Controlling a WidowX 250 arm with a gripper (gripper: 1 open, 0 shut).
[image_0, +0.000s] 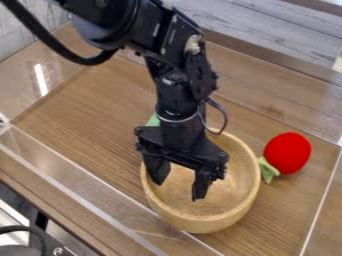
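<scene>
My black gripper (181, 175) hangs open over a shallow tan bowl (207, 210), its fingers reaching down inside the rim, with nothing seen between them. To the right of the bowl lies a red round object (287, 152) with a pale green part at its lower left. Behind the gripper, at the bowl's upper left, a green item (154, 122) shows, mostly hidden by the arm.
The wooden table (74, 110) has free room on the left and at the back. Its edge with dark cables runs along the lower left. A pale wooden wall stands behind.
</scene>
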